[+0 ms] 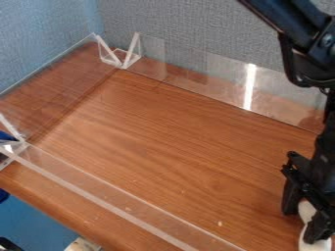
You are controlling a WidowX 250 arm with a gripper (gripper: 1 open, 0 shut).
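The black gripper [304, 201] is low at the right edge of the wooden table [157, 147], reaching down from the dark arm at top right. A white elongated object [314, 238] lies at the bottom right, directly under and between the gripper's dark fingers, partly hidden by them. Whether the fingers hold it or only surround it cannot be told.
Clear plastic walls with white corner brackets [118, 57] border the table at back and left. The middle of the table is bare. A blue floor shows at the lower left.
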